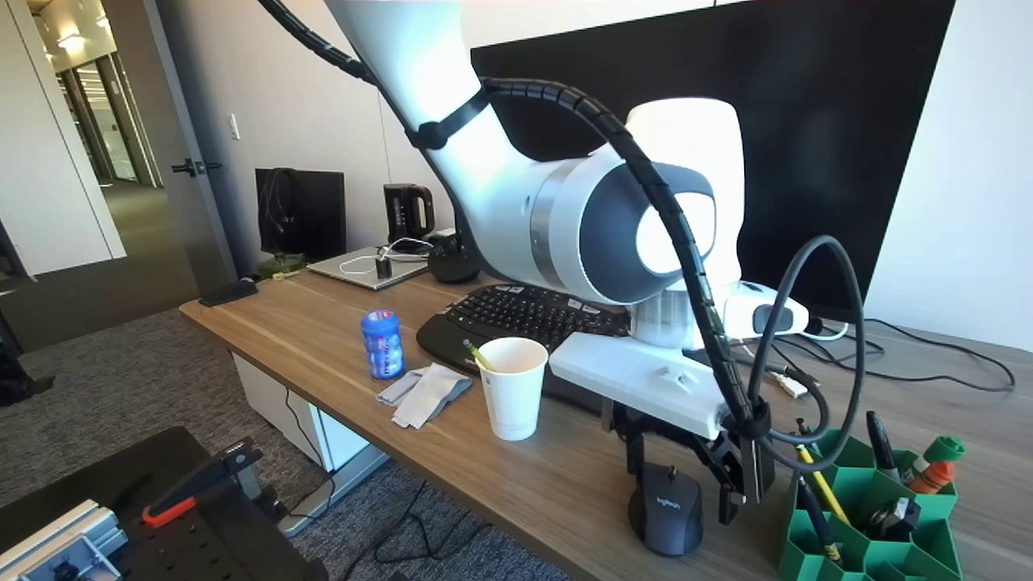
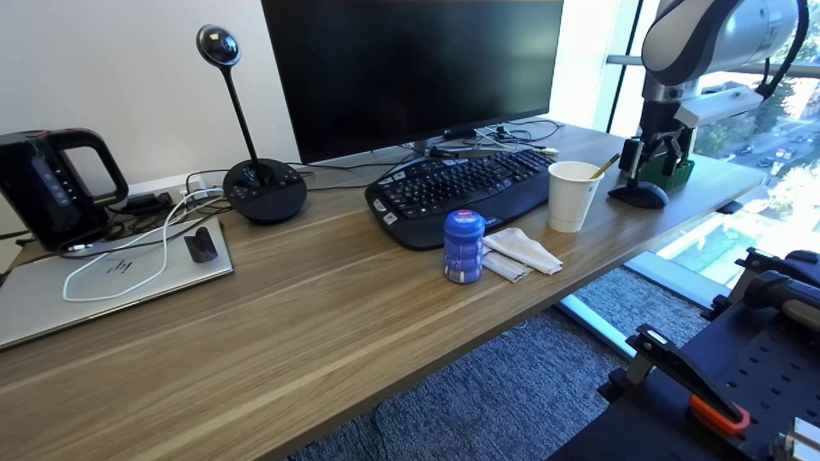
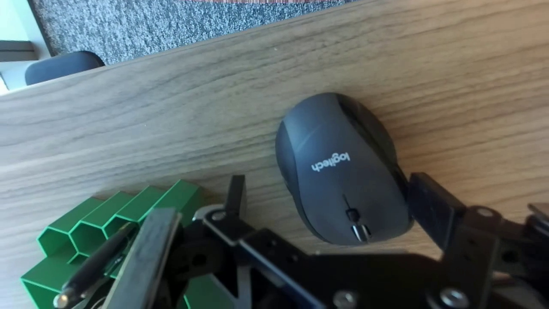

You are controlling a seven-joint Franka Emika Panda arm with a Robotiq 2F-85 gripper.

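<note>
A dark grey Logitech mouse rests on the wooden desk. My gripper is open above the mouse's button end. In the wrist view its right finger overlaps the mouse's edge, while the left finger stands apart over bare wood; whether the right one touches cannot be told. From exterior view 1, the fingers hang just above and behind the mouse. In exterior view 2 the gripper is at the far right, over the mouse.
A green hexagonal organizer with pens stands close beside the gripper. On the other side are a white cup holding a pencil, a folded cloth, a blue container and a black keyboard. The desk's front left is clear.
</note>
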